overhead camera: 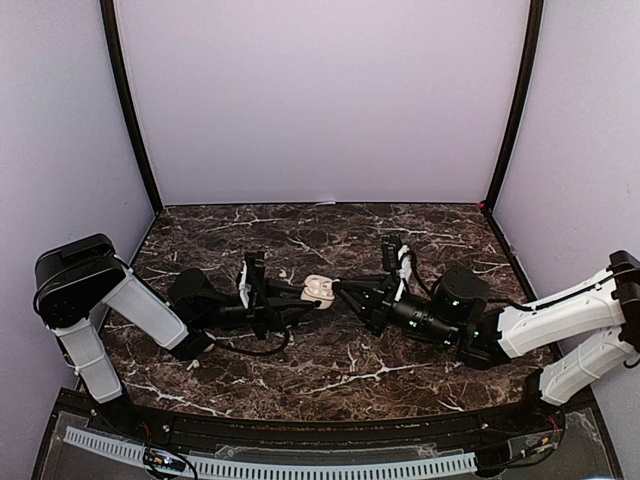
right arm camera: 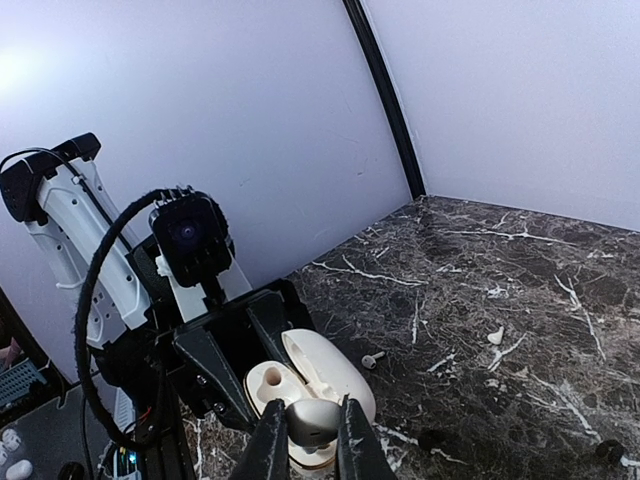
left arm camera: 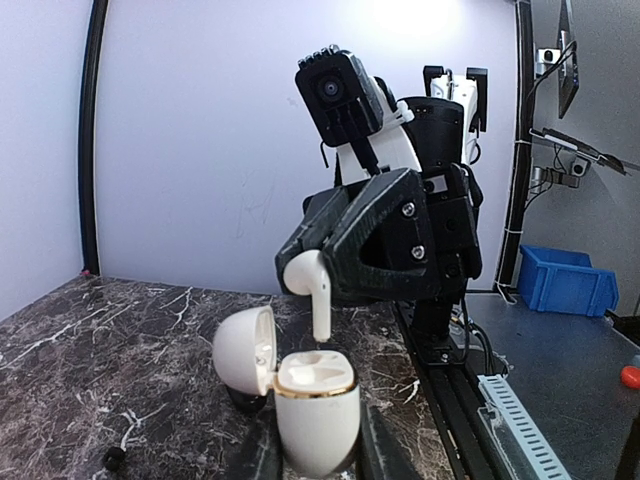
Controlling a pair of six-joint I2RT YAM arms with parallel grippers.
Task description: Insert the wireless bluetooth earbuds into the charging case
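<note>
The white charging case (left arm camera: 318,425), its lid (left arm camera: 243,350) swung open, is in my left gripper (overhead camera: 303,302), shut around its body over the middle of the table. My right gripper (overhead camera: 343,289) is shut on a white earbud (left arm camera: 313,285), whose stem points down. In the left wrist view the stem's lower end hangs just above the case's top, apart from it. From the right wrist, the earbud's rounded head (right arm camera: 312,420) sits between the fingertips, covering part of the case. One empty round slot (right arm camera: 272,377) shows in the case.
On the dark marbled table (overhead camera: 330,390), a small white piece, seemingly another earbud (right arm camera: 496,336), lies beyond the case. A smaller pale item (right arm camera: 372,359) lies nearer to it. Far off to the right stands a blue bin (left arm camera: 567,280). Open table surrounds both grippers.
</note>
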